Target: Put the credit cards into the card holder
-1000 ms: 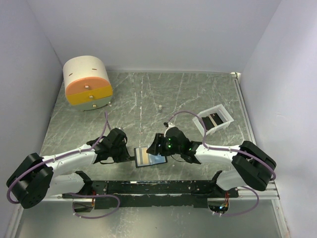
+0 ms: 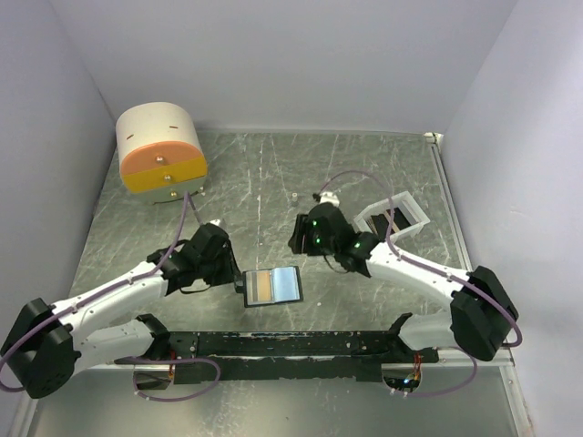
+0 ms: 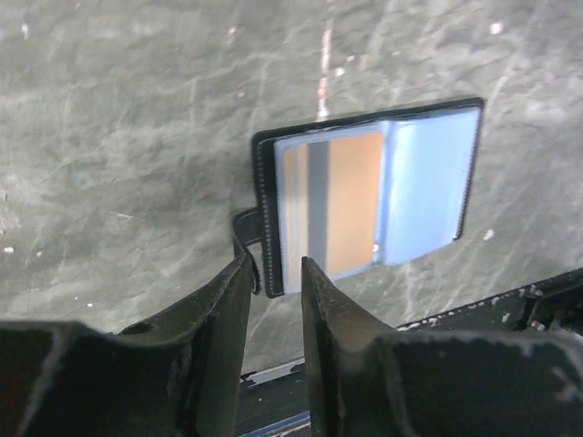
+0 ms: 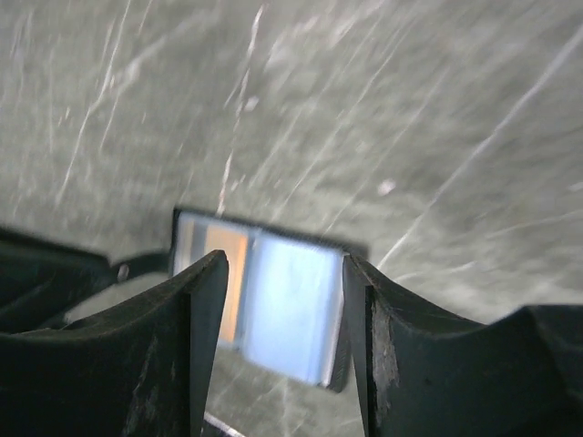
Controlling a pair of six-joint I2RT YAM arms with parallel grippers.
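Note:
The open card holder lies on the marble table in front, with light-blue sleeves and tan and dark stripes on its left half. My left gripper is at the holder's left edge, its fingertips close together; whether anything is between them I cannot tell. My right gripper hangs open above and to the right of the holder, nothing between its fingers.
A white tray with dark and tan cards inside lies at the right. A multicoloured drawer box stands at the back left. The back middle of the table is mostly clear.
My right gripper has risen and moved back and right, away from the holder, uncovering its right half. My left gripper has shifted slightly. The holder moved slightly left over the last second.

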